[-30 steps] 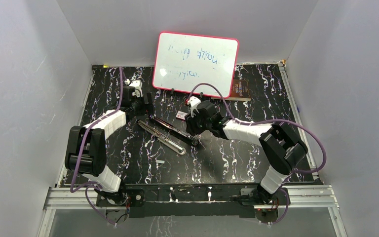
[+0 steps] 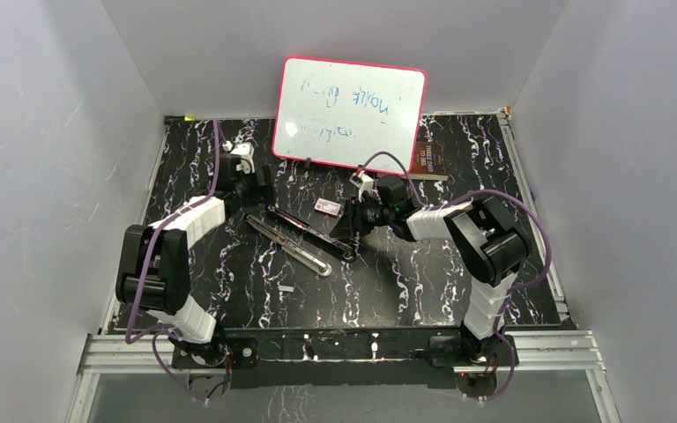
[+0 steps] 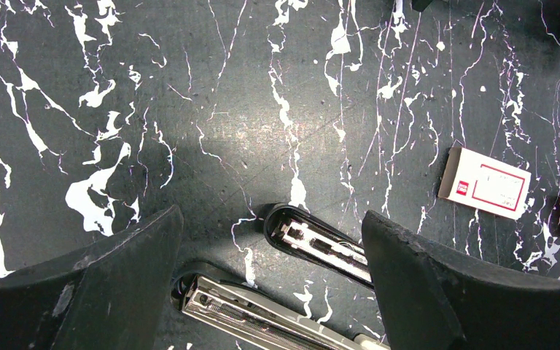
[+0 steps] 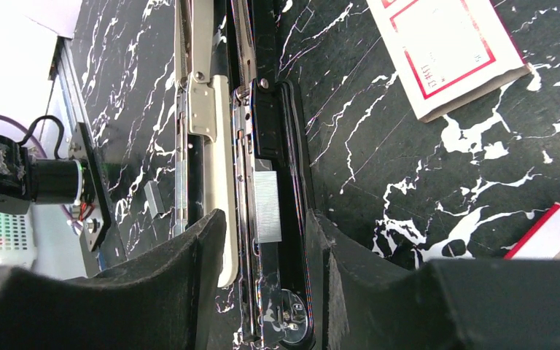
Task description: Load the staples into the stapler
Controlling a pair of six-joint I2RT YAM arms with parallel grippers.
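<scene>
A black stapler (image 2: 313, 234) lies opened out on the table, slanting down to the right. On its body in the right wrist view rests a silver strip of staples (image 4: 267, 206); whether it is seated in the channel I cannot tell. My right gripper is over the right end of the stapler, its fingers parted on either side with neither gripping the strip. A beige stapler (image 2: 289, 245), also opened, lies alongside, nearer the front edge. Beyond the black stapler's far left end, my left gripper hangs open and empty.
The white-and-red staple box (image 2: 328, 207) lies behind the black stapler. Another small staple strip (image 2: 286, 288) sits alone near the front. A whiteboard (image 2: 350, 110) leans at the back, with a brown book (image 2: 429, 159) to its right. The table's right side is free.
The right gripper has shifted slightly to the right over the black stapler's end, its arm swinging with it. The left arm and both staplers look unmoved.
</scene>
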